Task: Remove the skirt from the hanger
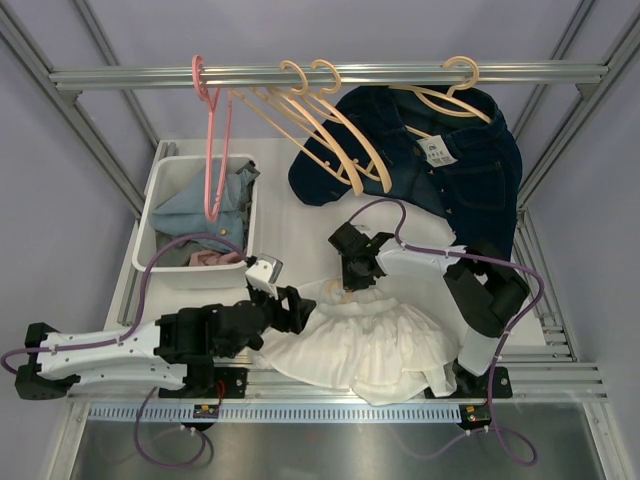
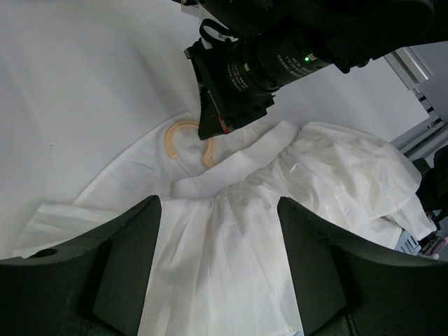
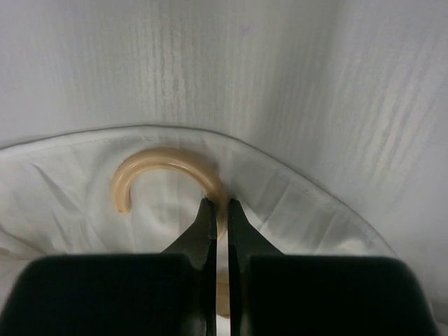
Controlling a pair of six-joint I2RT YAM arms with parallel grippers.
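Observation:
The white skirt [image 1: 370, 350] lies spread on the table, with the beige hook of its hanger [image 3: 161, 157] showing on top near the waistband [image 2: 224, 168]. My right gripper [image 1: 353, 280] is down at that hook, shut on its stem, as the right wrist view shows. My left gripper [image 1: 275, 305] hangs over the skirt's left part; in the left wrist view its two fingers stand open above the white fabric.
Empty beige and pink hangers [image 1: 212, 160] hang on the rail [image 1: 130, 78]. A dark denim garment hangs from the rail at the back right. A white bin [image 1: 160, 260] with cloths stands at the left. Bare table lies between it and the denim garment.

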